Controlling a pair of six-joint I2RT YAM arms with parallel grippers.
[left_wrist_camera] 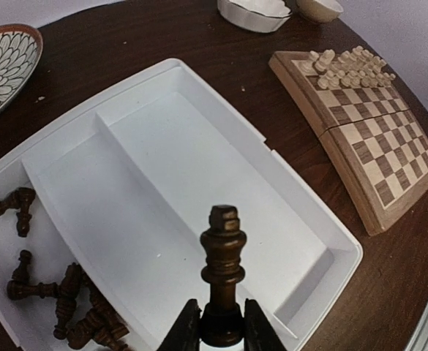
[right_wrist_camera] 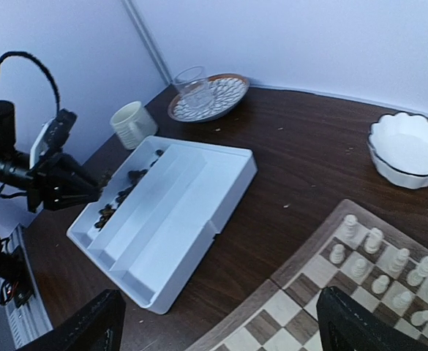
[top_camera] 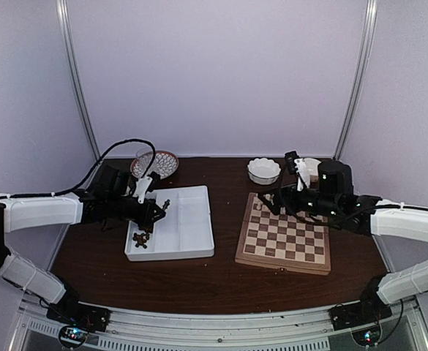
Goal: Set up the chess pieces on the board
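Observation:
In the left wrist view a dark brown chess piece (left_wrist_camera: 223, 252) with a blocky top stands upright between the fingers of my left gripper, shut on its base above the white tray. More dark pieces (left_wrist_camera: 66, 300) lie tumbled in the tray's narrow left compartment. The chessboard (top_camera: 285, 245) rests on the right of the table. White pieces (right_wrist_camera: 400, 259) stand in rows along its far side, partly hidden by the right arm in the top view. My right gripper hangs above the board, open, nothing between its wide-set fingers.
The white divided tray (top_camera: 208, 219) sits left of the board, with bare dark table between them. Behind are a scalloped white bowl (top_camera: 263, 171), another bowl (top_camera: 312, 165) and a patterned plate (right_wrist_camera: 221, 110) with a clear glass (right_wrist_camera: 194, 86). A cup (right_wrist_camera: 132, 124) stands beside the tray.

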